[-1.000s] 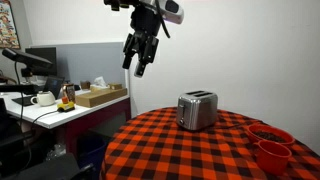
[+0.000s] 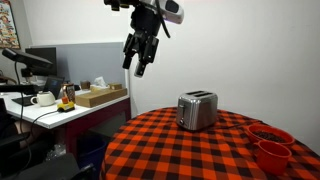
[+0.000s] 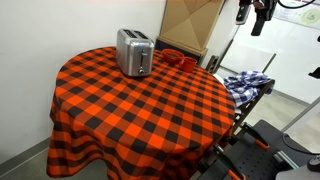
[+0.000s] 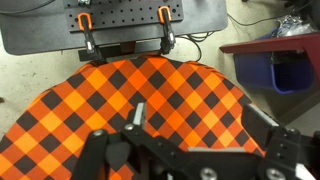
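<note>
High over the left part of the table, my gripper (image 2: 133, 67) hangs pointing down, open and empty. In the wrist view its dark fingers (image 4: 138, 116) stand wide apart above the checkered cloth. A silver two-slot toaster (image 2: 197, 111) stands upright on the round table, well to the right of and below the gripper; exterior view 2 shows the same toaster (image 3: 135, 53) near the wall. A red bowl (image 2: 268, 133) with something dark inside rests at the right. In front of it is a red cup (image 2: 271, 158).
A red-and-black checkered cloth (image 2: 170, 150) covers the table, whose front and left are clear. To the left, a white desk (image 2: 75, 112) bears a cardboard box (image 2: 101, 96) and a white mug (image 2: 45, 98). A blue bin (image 4: 275, 72) sits on the floor.
</note>
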